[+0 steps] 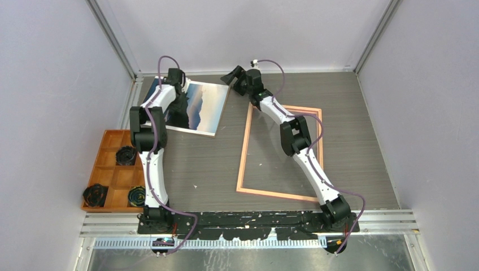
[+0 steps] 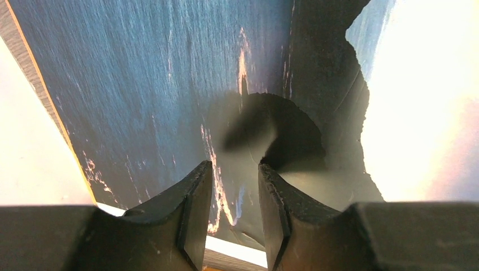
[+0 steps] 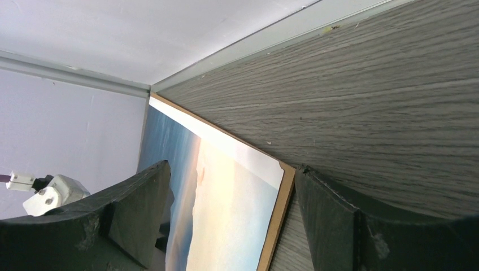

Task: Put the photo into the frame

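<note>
The photo [image 1: 208,110] lies flat at the back left, a seascape with a white border on a thin board. My left gripper hovers over its dark blue part, fingers part open, nothing between the fingertips. My right gripper [image 1: 231,76] is at the photo's back right corner; in the right wrist view its open fingers flank that corner [image 3: 286,172], and whether they touch it I cannot tell. The empty wooden frame [image 1: 244,147] lies on the right half of the table.
An orange compartment tray [image 1: 107,160] with several dark round items stands at the front left. The table middle between tray and frame [image 1: 209,169] is bare. Walls close in the back and sides.
</note>
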